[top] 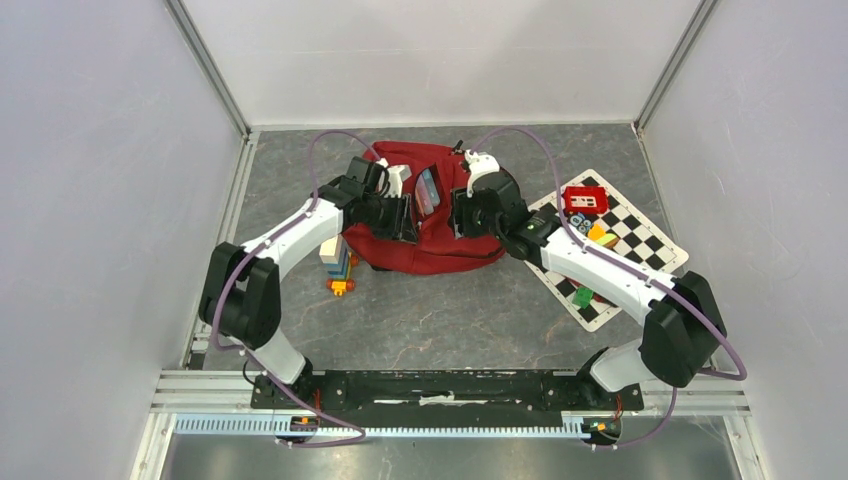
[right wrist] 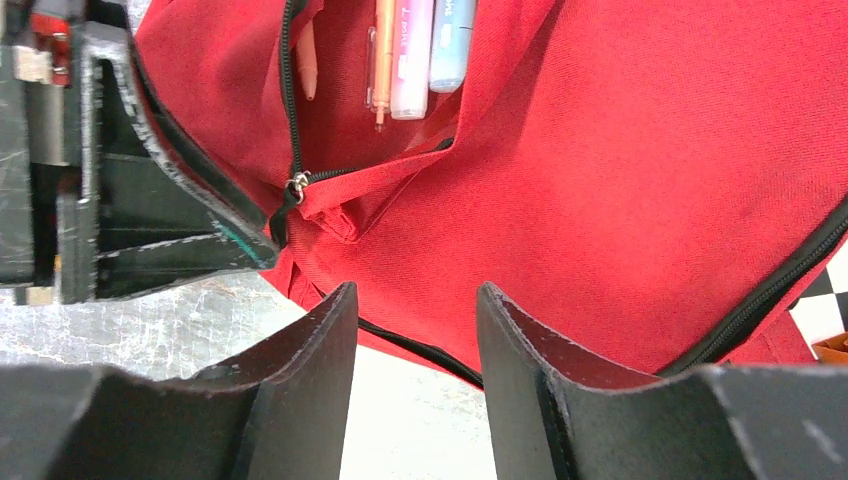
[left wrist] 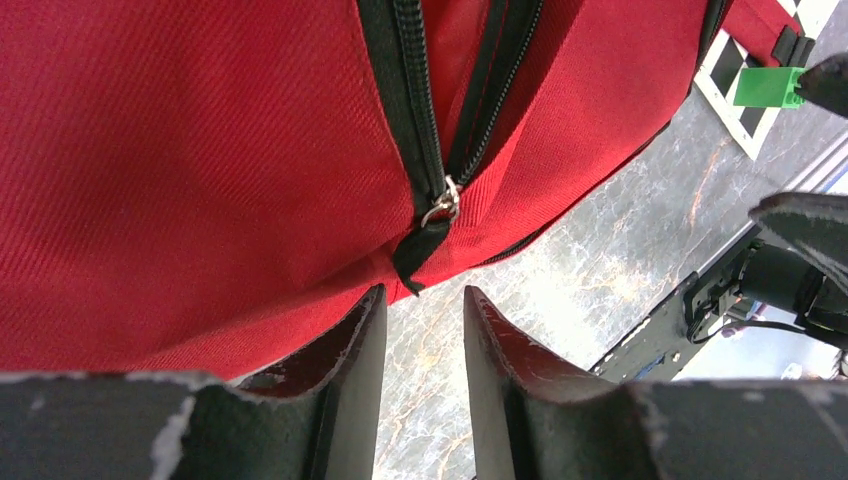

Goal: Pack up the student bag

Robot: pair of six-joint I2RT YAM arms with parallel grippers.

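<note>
A red bag (top: 425, 258) lies in the middle of the floor, its front pocket unzipped. Pens and a pink marker (right wrist: 411, 60) show inside the pocket in the right wrist view. The zipper pull (left wrist: 425, 245), a metal ring with a black tab, hangs just beyond the fingertips of my left gripper. That gripper is part open, with a gap between its fingers and nothing in it. My right gripper is open over the bag's red front, also empty, to the right of the pocket.
Stacked blocks (top: 334, 252) and a toy car (top: 341, 286) stand left of the bag. On the right lie a checkered board (top: 655, 249), a red case (top: 585, 200) and a green block (top: 582, 297). The floor in front of the bag is clear.
</note>
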